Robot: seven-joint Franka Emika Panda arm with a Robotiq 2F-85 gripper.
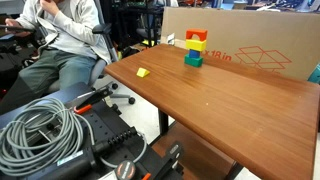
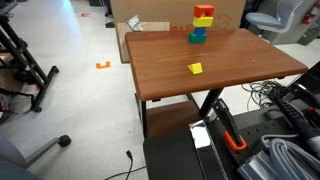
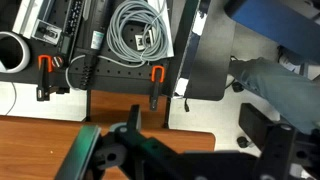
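A stack of coloured blocks (image 1: pixel 194 48) stands on the wooden table (image 1: pixel 225 100), with green at the bottom, then blue, yellow and a red piece on top. Apart from it, a small yellow block (image 1: pixel 143 72) lies near the table's edge; exterior view 2 has the same yellow block (image 2: pixel 194 69) in front of the stack (image 2: pixel 202 24). My gripper is open in the wrist view, its dark fingers wide apart and nothing held between them. Neither the stack nor the loose block shows in that view. I cannot make the gripper out clearly in the exterior views.
Coiled grey cable (image 3: pixel 140 30) and orange-and-black clamps (image 3: pixel 157 75) lie on a black surface beside the table. A large cardboard sheet (image 1: pixel 245 40) stands behind the table. Someone sits on a chair at the left in exterior view 1. Much of the tabletop is bare.
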